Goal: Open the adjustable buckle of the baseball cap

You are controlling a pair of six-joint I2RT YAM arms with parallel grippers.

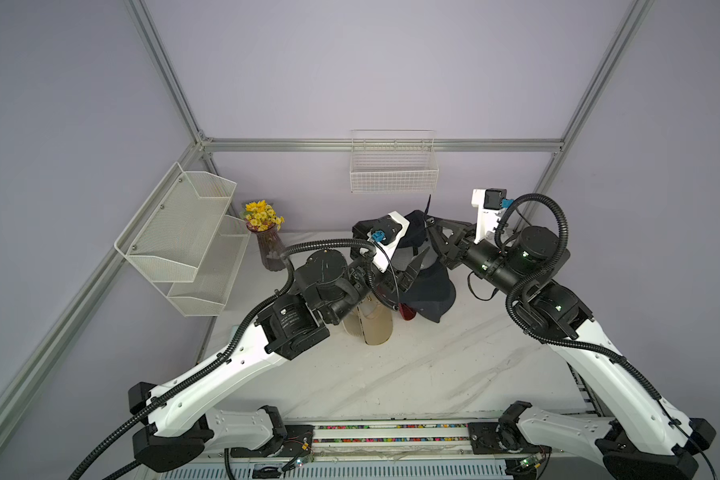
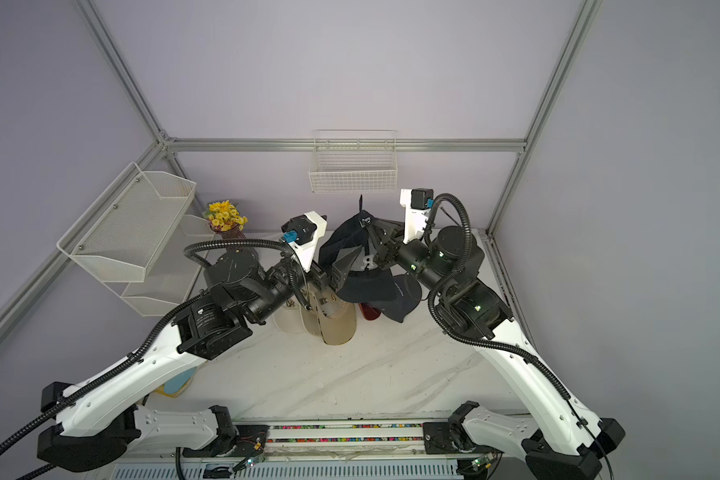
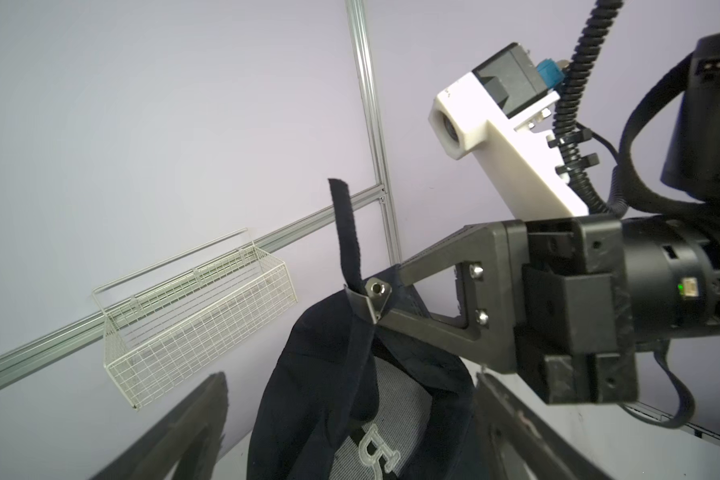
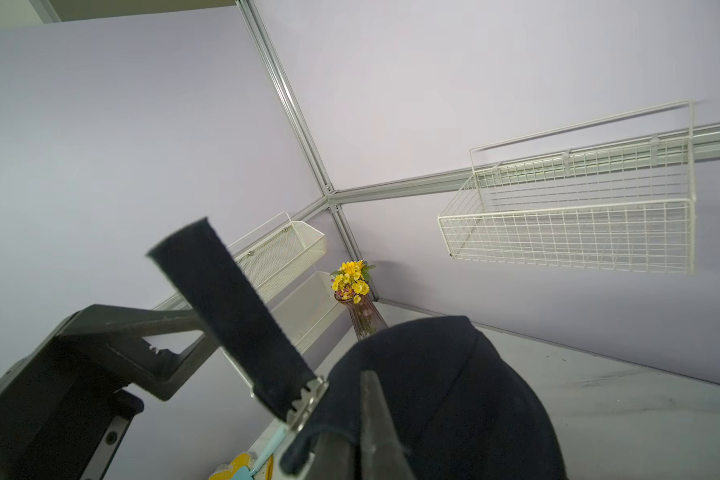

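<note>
A dark navy cap [image 3: 296,400] with a grey front and white letter hangs from my right gripper, which is shut on it beside the metal buckle [image 4: 304,404]. The strap [image 3: 342,224] stands upright out of the buckle, its free end loose. My left gripper [image 1: 408,272] is open below and to the left, its blurred fingers at the bottom of the left wrist view, with nothing seen gripped between them.
Other caps, tan [image 1: 368,324] and dark [image 1: 432,300], lie on the table beneath. A vase of flowers [image 1: 268,244] stands at back left. Wire baskets [image 1: 392,160] hang on the walls. The front of the table is clear but for a light-blue and yellow object at the left, partly under my left arm.
</note>
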